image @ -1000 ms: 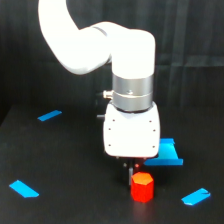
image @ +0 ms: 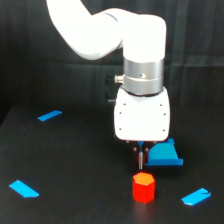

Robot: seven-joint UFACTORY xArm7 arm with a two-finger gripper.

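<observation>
A red block (image: 143, 188) with a six-sided top rests on the dark table near the front. Just behind and above it hang the thin dark fingers of my gripper (image: 140, 165), apart from the block as far as I can see. The fingers show nearly edge-on and small against the dark background, so the gap between them does not show. Behind them to the right lies a blue object (image: 163, 154), its left part covered by the fingers.
Flat blue pieces lie at the front left (image: 24, 188), the far left (image: 50, 115) and the front right (image: 196, 197). Bare dark table (image: 80, 160) spreads out left of the gripper. A dark curtain hangs at the back.
My gripper has moved up and a little to the right, farther from the red block. The red block and the blue pieces look to be in the same places.
</observation>
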